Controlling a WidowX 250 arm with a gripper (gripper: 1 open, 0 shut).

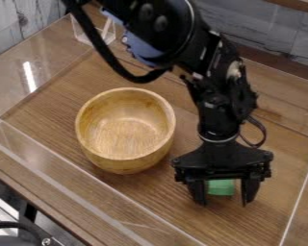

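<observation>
The black gripper (221, 175) is lowered over a small green block (218, 186) at the lower right of the camera view, its open fingers standing on either side of the block. The gripper body partly hides the block. A wide, tan wooden bowl (124, 123) sits to the left of the gripper, apart from it.
The wooden table (66, 192) has free room at the lower left and along the right. A clear container (92, 27) stands at the far upper left. The black arm with its cable reaches in from the top across the middle.
</observation>
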